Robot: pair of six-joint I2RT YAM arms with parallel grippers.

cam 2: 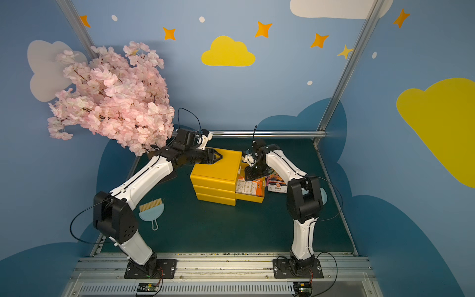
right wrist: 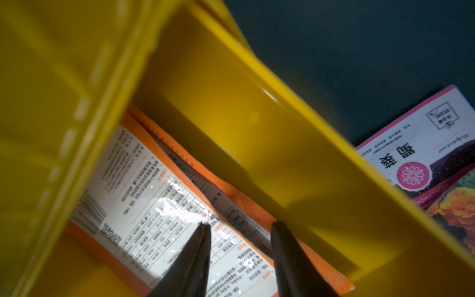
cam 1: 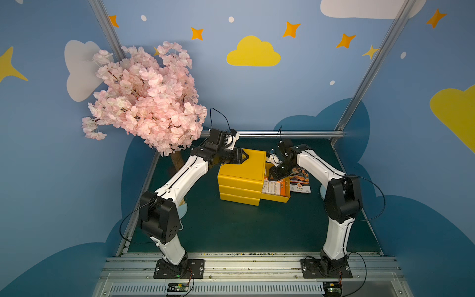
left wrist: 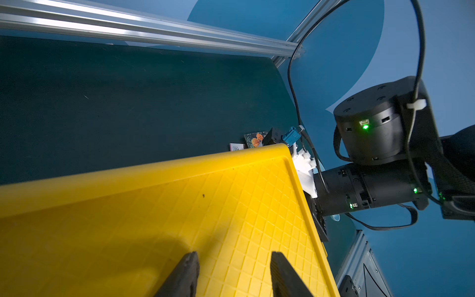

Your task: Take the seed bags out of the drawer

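Observation:
A yellow three-tier drawer unit (cam 1: 241,170) stands mid-table, one drawer (cam 2: 249,197) pulled out to the right. Orange-edged seed bags (right wrist: 163,198) lie inside it, printed side up. Over the unit's top, my left gripper stands open with nothing between its fingers. My right gripper is down over the open drawer, fingers apart above the bags; whether they touch one is unclear. Other seed bags, a pink-edged one (right wrist: 395,138) and a flower-pictured one (right wrist: 455,212), lie outside the drawer, on the table to its right.
A blossom tree (cam 1: 143,99) stands at the back left, close to my left arm. A dustpan and brush (cam 2: 151,211) lie at the front left. The front middle of the green table (cam 2: 212,227) is clear. Walls surround the table.

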